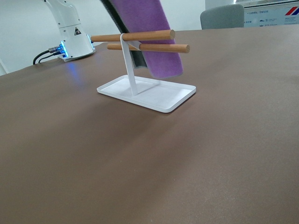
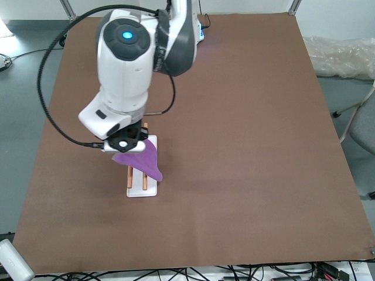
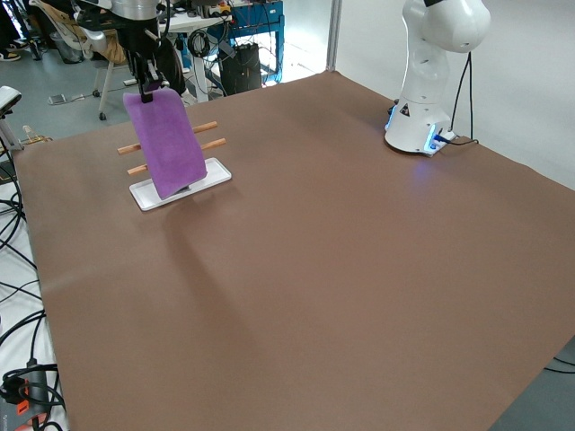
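Observation:
A purple cloth [image 2: 137, 158] hangs from my gripper, lying across a small rack with two wooden bars [image 1: 159, 35] on a white base [image 1: 163, 98]. In the right view the cloth [image 3: 166, 144] drapes over the near side of the bars, and my gripper [image 3: 146, 90] is at its upper edge, shut on it. In the left view the gripper is hidden under the wrist housing. In the top view the cloth [image 1: 149, 14] reaches down past the bars, with a dark underside showing.
The brown tabletop [image 2: 246, 146] is clear around the rack. My own white robot arm [image 3: 422, 108] stands at the table's edge, and cables [image 3: 27, 386] run along another edge.

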